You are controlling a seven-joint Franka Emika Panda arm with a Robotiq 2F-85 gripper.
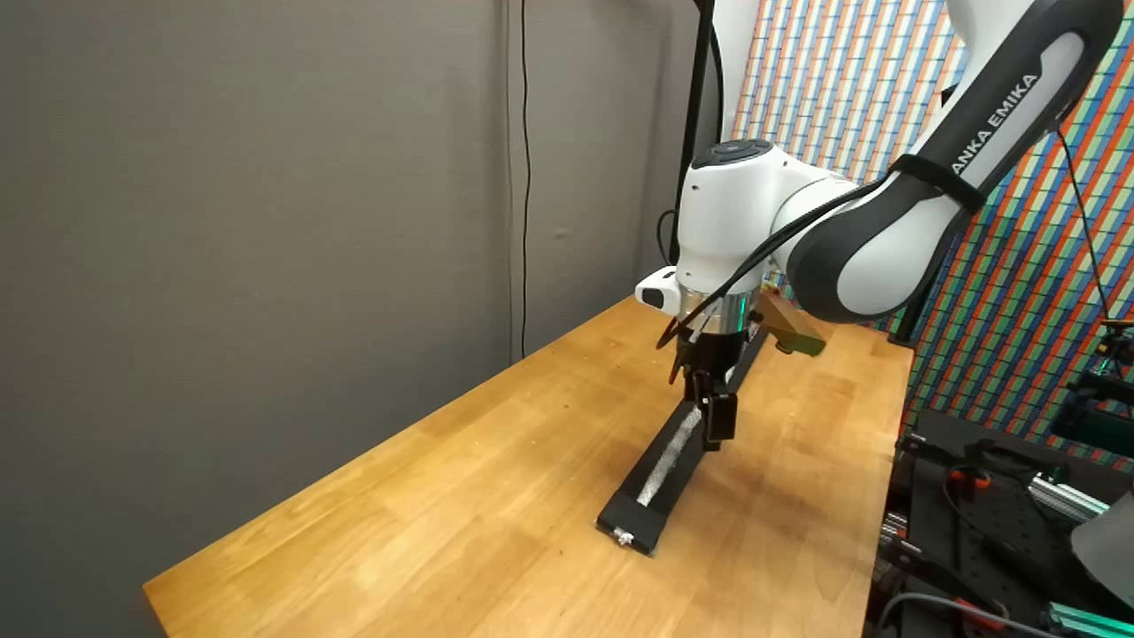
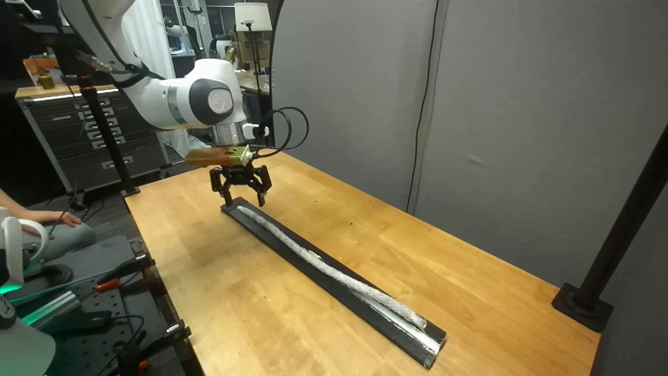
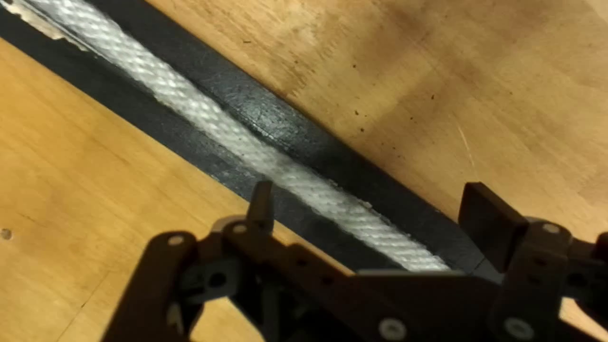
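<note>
A long black board (image 2: 285, 244) lies on the wooden table with a whitish braided rope (image 2: 325, 268) along it. Toward the near end in exterior view 2, the rope sits beside a shiny groove (image 2: 391, 315), leaving part of that groove bare. Closer to the gripper, the rope (image 3: 228, 134) runs along the board's middle; whether it is seated in the groove I cannot tell. My gripper (image 2: 245, 200) is open over the board's far end in that view. Its fingers (image 3: 262, 202) stand apart on either side of the rope, nothing held between them. Fingertip height is unclear.
Bare wooden table (image 1: 457, 500) surrounds the board. A grey partition (image 1: 319, 213) stands along one side. A black post (image 2: 595, 288) rises at the table's corner. Cables (image 2: 291, 128) loop off my wrist.
</note>
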